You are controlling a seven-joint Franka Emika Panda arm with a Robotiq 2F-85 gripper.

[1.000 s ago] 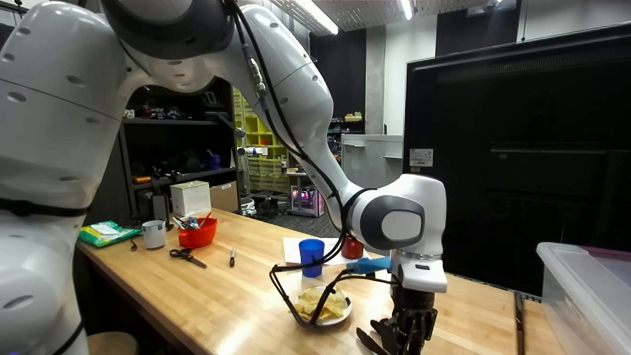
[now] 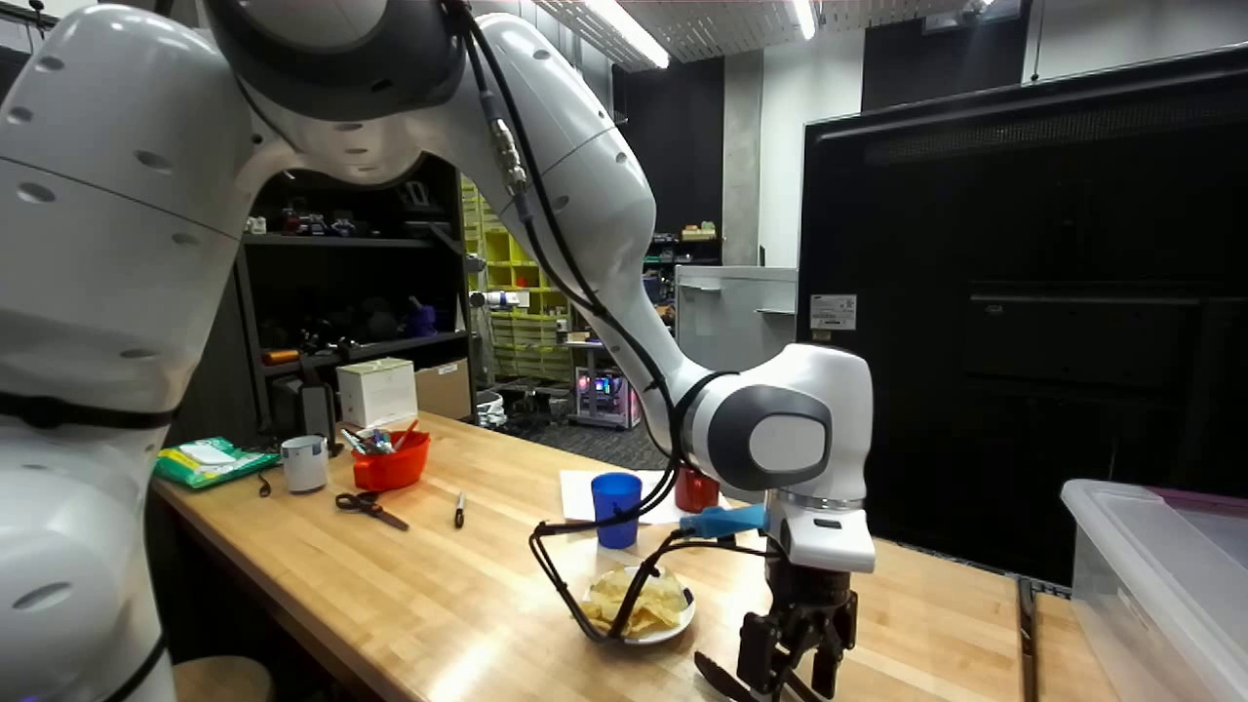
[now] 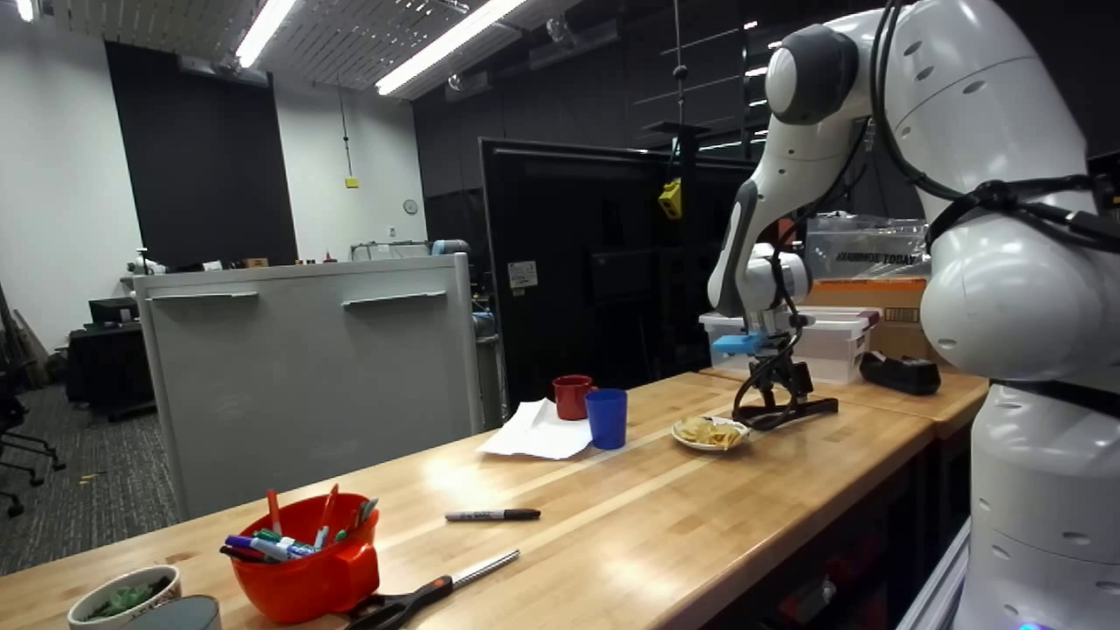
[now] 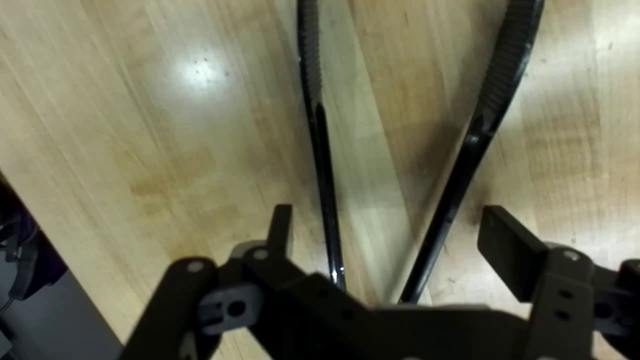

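Black tongs (image 4: 471,141) lie on the wooden table in the wrist view, their two arms spreading toward the top. My gripper is open around them, one finger on either side, with bare wood visible between each finger and the tongs. Their lower ends go out of sight behind the gripper's body. In exterior view 1 a dark end of the tongs (image 2: 721,677) pokes out left of my gripper (image 2: 798,669), low over the table. A white plate of chips (image 2: 638,602) sits just left of it.
Behind the plate stand a blue cup (image 2: 615,510) and a red mug (image 2: 697,489) by white paper. A clear bin (image 2: 1152,585) is at the right. Scissors (image 2: 371,509), a marker (image 2: 459,510) and a red pen holder (image 2: 393,463) are farther left.
My gripper's fingers are now spread wider apart. The hand has shifted slightly left in exterior view 1, and the visible end of the tongs sits a touch further left.
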